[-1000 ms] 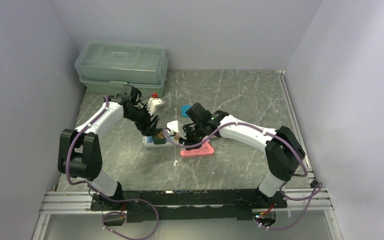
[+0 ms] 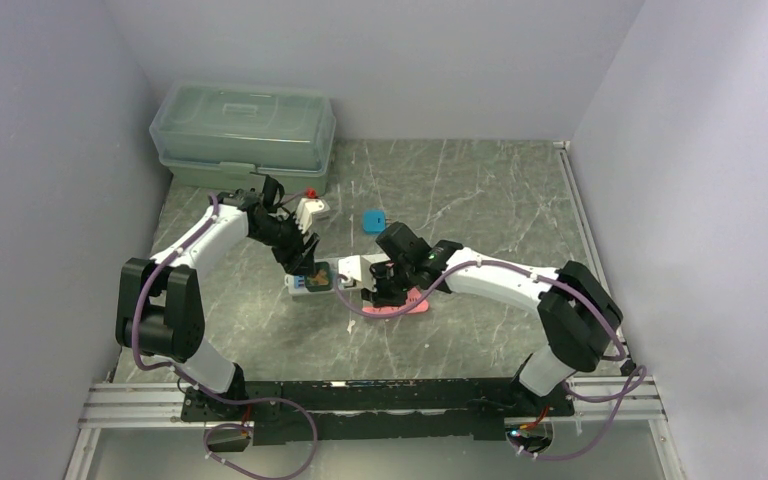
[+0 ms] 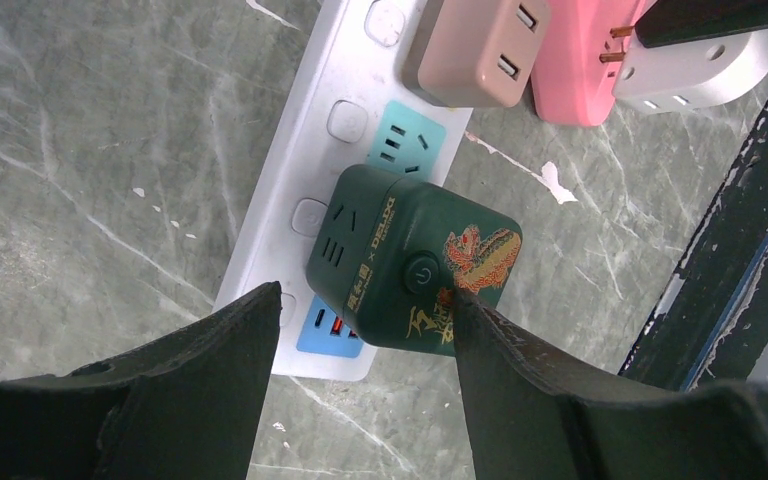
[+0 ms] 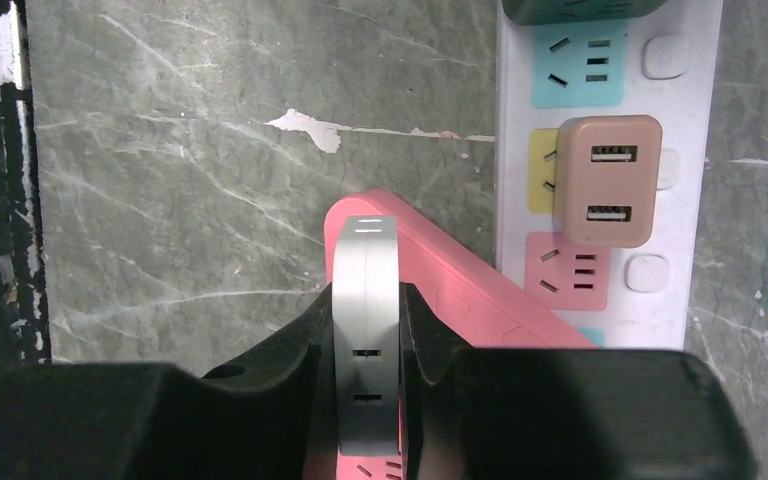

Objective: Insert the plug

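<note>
My right gripper is shut on a white plug, held over a pink power strip; the left wrist view shows its two prongs pointing at the pink strip. My left gripper is at the dark green charger [image 3: 425,270] on the white power strip [image 3: 280,190], its fingers either side and shut on it. A tan two-port USB charger [image 4: 608,180] also sits on the white strip, beside yellow and pink sockets.
A blue block [image 2: 374,221] lies behind the strips. A green translucent bin [image 2: 240,130] fills the back left, with a small red item [image 2: 311,194] near it. The back right and front of the table are mostly clear.
My right gripper and arm have moved slightly toward the front of the table with the white plug. The left arm has barely moved.
</note>
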